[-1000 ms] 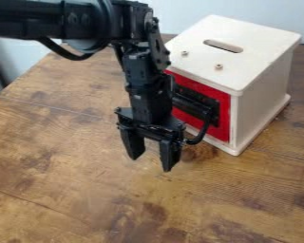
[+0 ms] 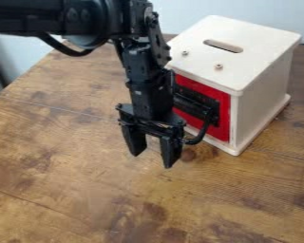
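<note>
My black gripper (image 2: 151,150) points down over the wooden table, in front and left of a pale wooden box (image 2: 260,95). Its two fingers stand apart with nothing between them, low near the tabletop. The box has a slot in its top, two small knobs and a red front panel (image 2: 222,131), which is partly hidden behind my arm and a black part at its front.
The wooden table (image 2: 66,190) is clear to the left and in the foreground. Its far left edge meets a pale wall and floor behind. The box takes up the back right.
My gripper has shifted very slightly up and to the right since a second ago; the box has not moved.
</note>
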